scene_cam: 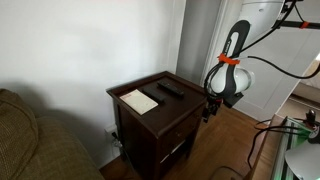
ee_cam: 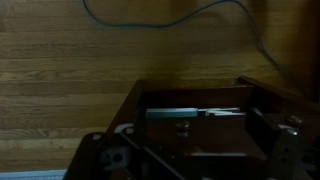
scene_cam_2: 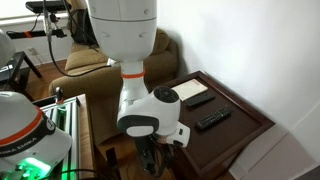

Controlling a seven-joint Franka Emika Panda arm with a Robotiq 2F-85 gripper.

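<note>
A dark wooden cabinet (scene_cam: 145, 122) with drawers stands against the white wall. My gripper (scene_cam: 211, 108) is low at its drawer side, pointing down. In the wrist view the gripper stands open, one dark finger on each side of the picture. Between them shows a small round knob (ee_cam: 182, 127) on a drawer front, with no clear contact. Behind that front a narrow dark opening shows a teal item (ee_cam: 172, 112) and something pale. In the second exterior view the fingertips are dark and partly hidden against the cabinet.
On the cabinet top lie two black remotes (scene_cam_2: 213, 118) and a pale notepad (scene_cam: 139, 101). A brown couch (scene_cam: 38, 145) is at the left. A cable (ee_cam: 165, 24) runs over the wooden floor, which has free room beside the cabinet.
</note>
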